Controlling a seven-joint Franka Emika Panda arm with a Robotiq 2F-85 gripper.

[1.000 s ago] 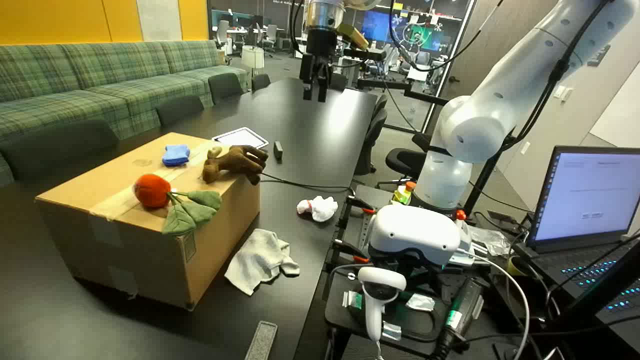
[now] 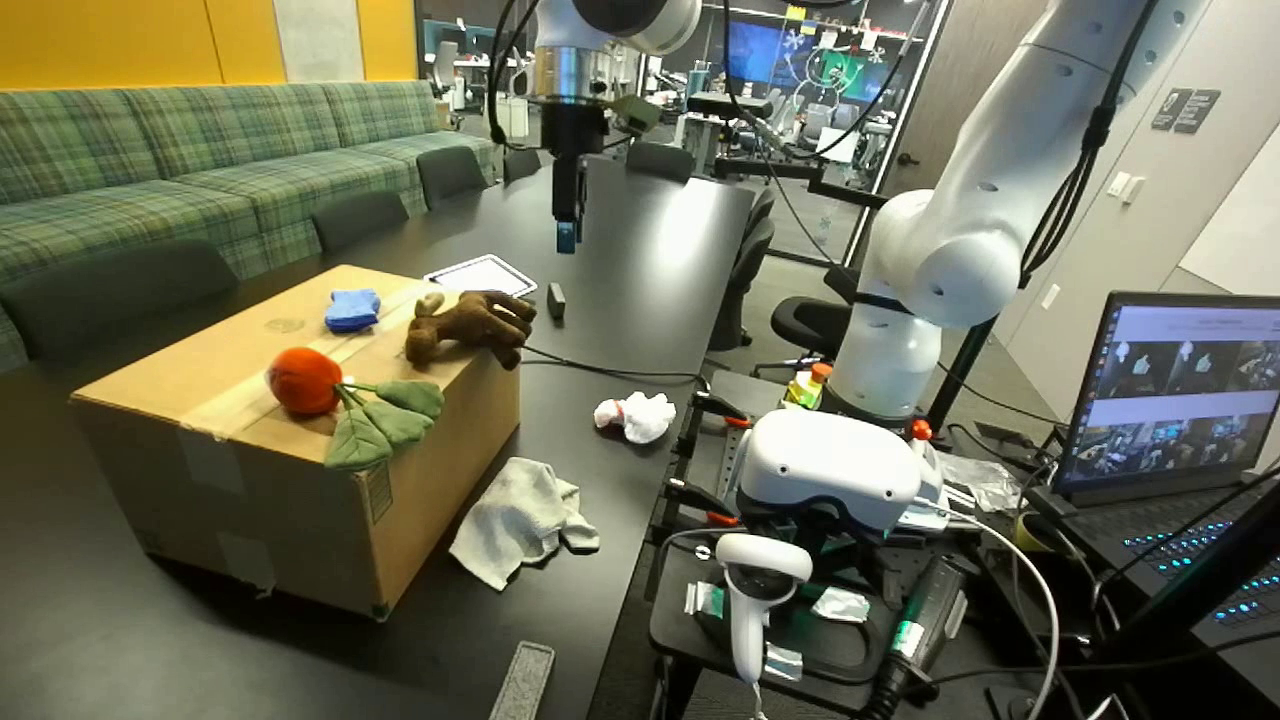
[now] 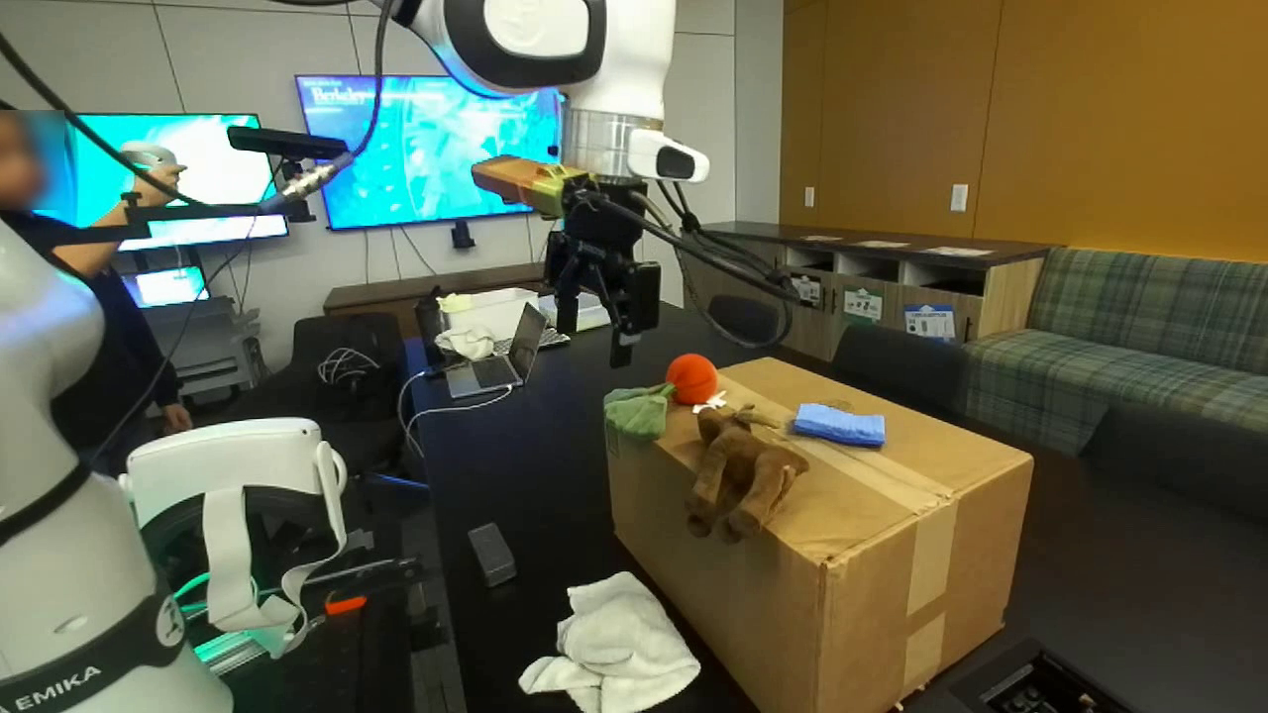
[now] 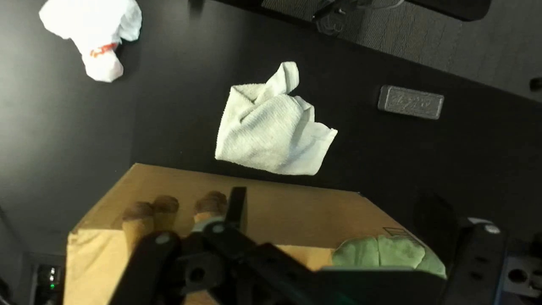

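Observation:
My gripper (image 2: 571,236) hangs in the air above the table, beyond the cardboard box (image 2: 252,486), and touches nothing. In exterior view 2 the gripper (image 3: 596,339) is open, its fingers apart and empty. On the box lie an orange plush (image 3: 691,379) with green leaves (image 3: 637,412), a brown plush animal (image 3: 743,467) with legs over the edge, and a folded blue cloth (image 3: 840,424). A crumpled white cloth (image 4: 269,129) rests on the table beside the box. The wrist view shows dark gripper parts covering much of the box top.
Also on the table are a white bundle (image 2: 637,416) with red marking, a grey eraser-like block (image 4: 410,102) and a white-framed tray (image 2: 482,276). An equipment cart with a white headset (image 2: 828,468) stands beside the table edge. Much of the far tabletop is clear.
The objects on the box and table have not moved.

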